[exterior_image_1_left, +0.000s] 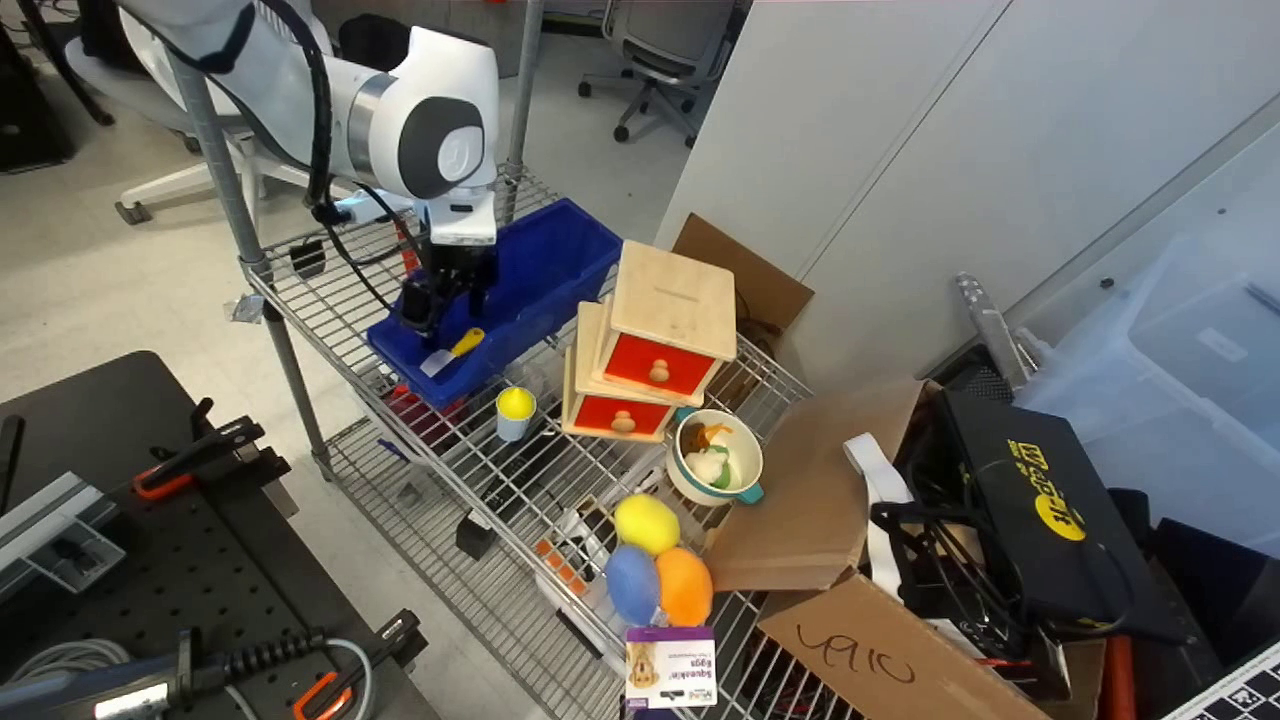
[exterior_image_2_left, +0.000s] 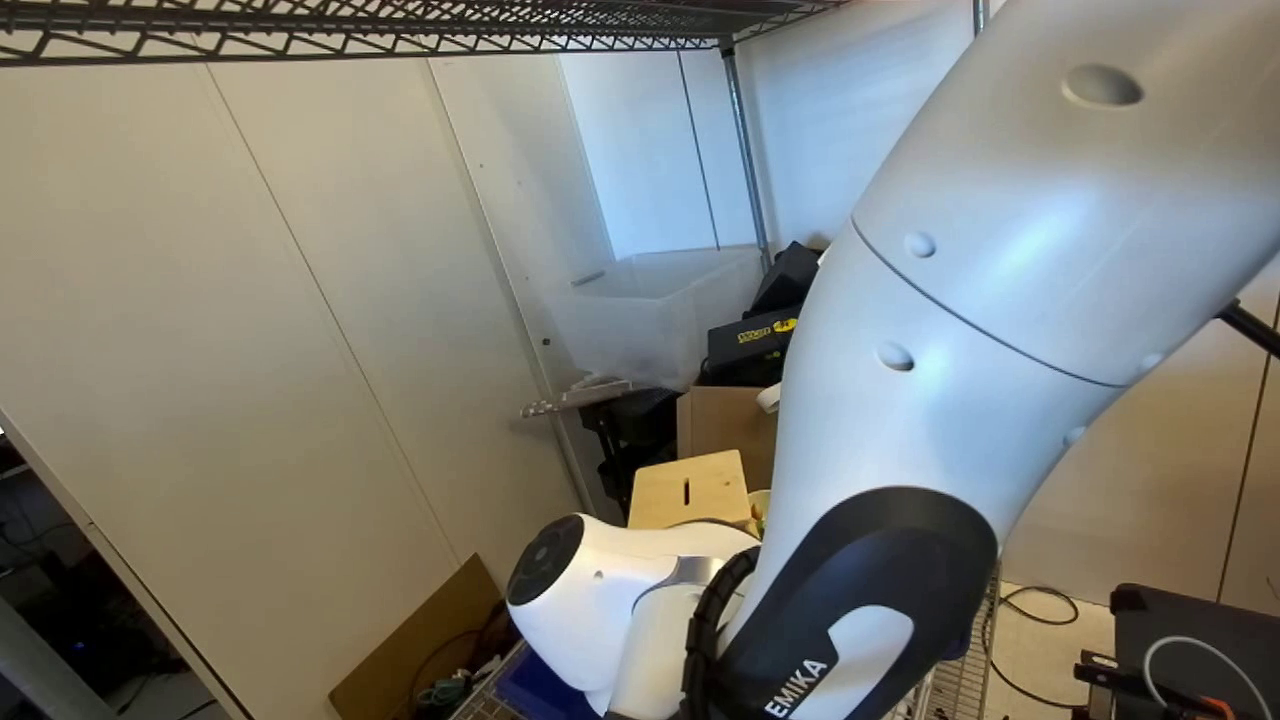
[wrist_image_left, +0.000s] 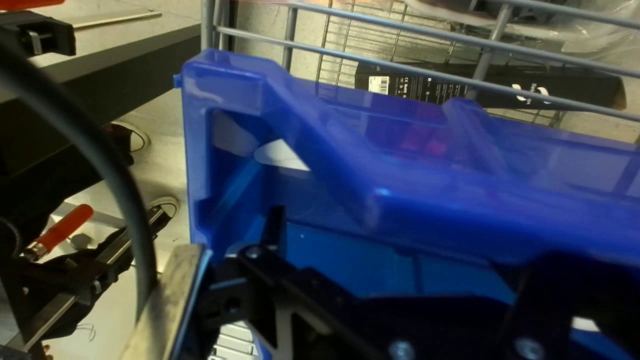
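A blue bin (exterior_image_1_left: 546, 258) stands on the wire shelf; its wall (wrist_image_left: 384, 198) fills much of the wrist view. Inside, at the near end, lies a small tool with a yellow handle (exterior_image_1_left: 468, 342) and a white blade (exterior_image_1_left: 435, 362). My black gripper (exterior_image_1_left: 446, 314) is over the bin's left side, close to that tool but apart from it. The wrist view shows the gripper open, its dark fingers (wrist_image_left: 276, 228) spread wide and nothing seen held. Whether the fingertips touch the bin cannot be told.
Wooden boxes with red drawers (exterior_image_1_left: 666, 318) stand right of the bin. A cup with a yellow top (exterior_image_1_left: 516, 412), a bowl of toys (exterior_image_1_left: 714, 456) and coloured eggs (exterior_image_1_left: 648, 524) are nearer. A cardboard box (exterior_image_1_left: 828, 516) bounds the right; a shelf post (exterior_image_1_left: 216, 156) rises at left.
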